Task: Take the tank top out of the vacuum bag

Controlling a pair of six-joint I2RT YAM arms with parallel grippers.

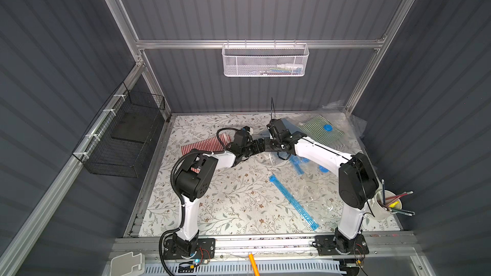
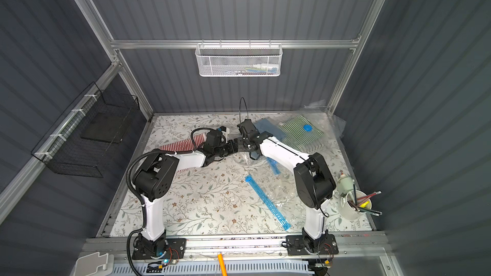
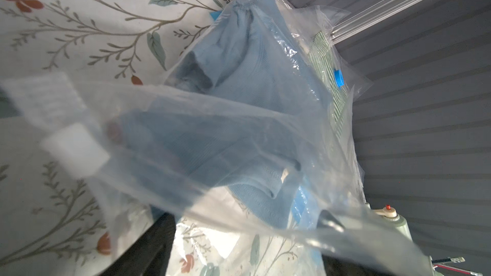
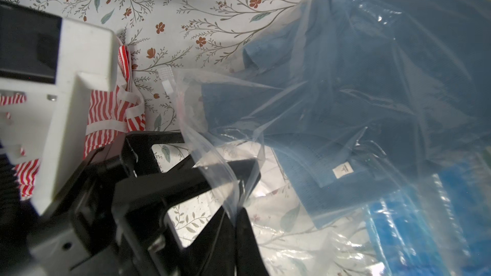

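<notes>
The blue tank top point(image 4: 358, 71) lies inside a clear vacuum bag point(image 3: 76, 122) on the floral table, its folded hem and small white label visible through the plastic. My right gripper is shut on the edge of the bag's mouth, pinching it upward. My left gripper is part open at that same mouth, to the left of the right one in the right wrist view, with the raised plastic across its fingers. Whether the plastic is between the left fingertips is hard to tell.
A red-striped cloth point(image 1: 202, 143) lies on the left, a green-striped item point(image 1: 319, 130) in plastic at the back right. A blue strip point(image 1: 291, 199) lies at the front. A pen cup point(image 2: 350, 207) stands at the right edge; the front middle-left table is clear.
</notes>
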